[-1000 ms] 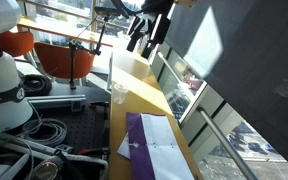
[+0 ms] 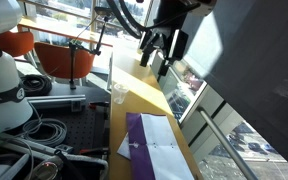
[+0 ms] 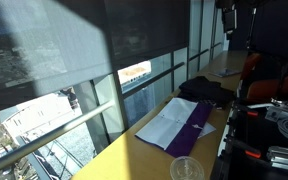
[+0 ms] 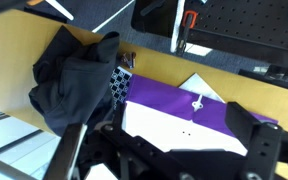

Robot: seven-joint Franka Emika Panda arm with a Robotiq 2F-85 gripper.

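A purple-and-white cloth lies flat on the wooden table, seen as a white sheet with a purple band in the wrist view. High over the table hangs my gripper, open and clear of everything below. Its two fingers frame the lower part of the wrist view, with the cloth visible far beneath them. Nothing shows between them. A crumpled black cloth rests to the left of the purple-and-white one. In exterior view 2 this black cloth sits beyond the flat cloth.
A clear round container stands near one end of the table. White paper pokes out beside the purple band. Window rails run along one side; a black platform with cables borders the other.
In exterior view 1 my gripper has shifted right and lower over the table. The cloth and the clear container have stayed in place.
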